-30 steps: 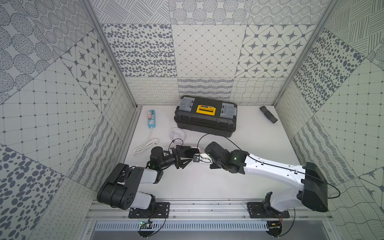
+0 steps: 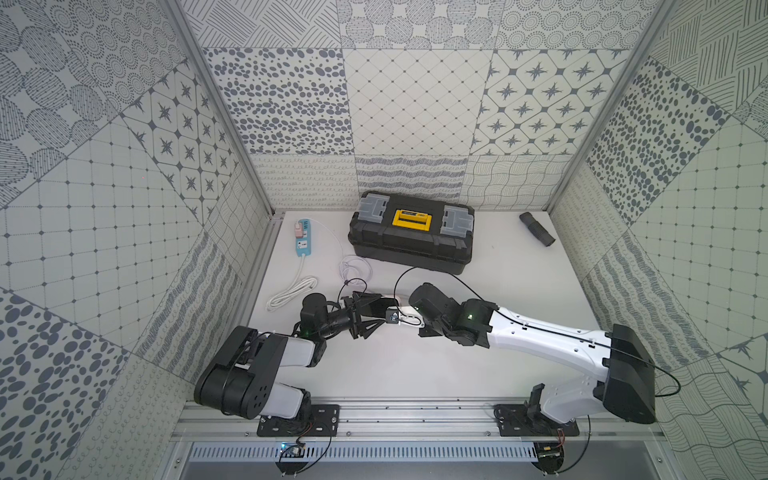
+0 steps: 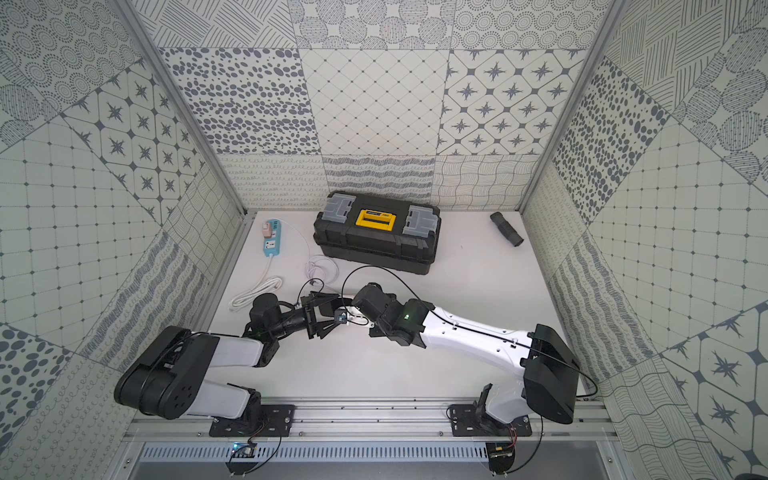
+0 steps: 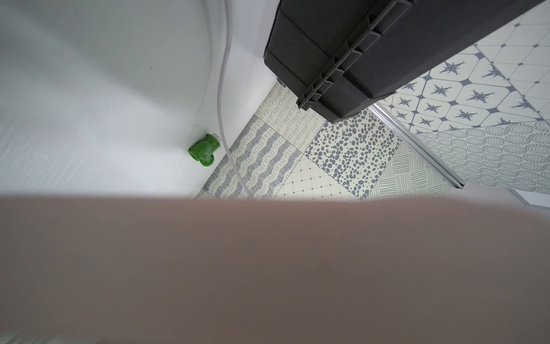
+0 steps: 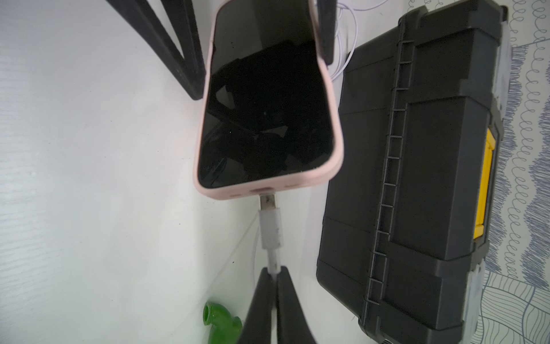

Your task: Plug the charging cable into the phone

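Observation:
A pink-cased phone (image 5: 265,114), screen toward the right wrist camera, is held by my left gripper, whose black fingers grip its long sides. Below it my right gripper is shut on the white charging cable's connector (image 5: 269,226). The metal tip meets the phone's bottom edge at the port; I cannot tell how far in it sits. In the top left view both grippers meet low over the middle of the table. The left wrist view is largely blocked by a blurred pinkish surface.
A black toolbox (image 2: 411,252) stands behind the grippers. A power strip (image 2: 302,248) with white cable lies at back left, a dark cylindrical object (image 2: 537,229) at back right. A green object (image 4: 203,149) lies on the table. The front of the table (image 2: 432,372) is clear.

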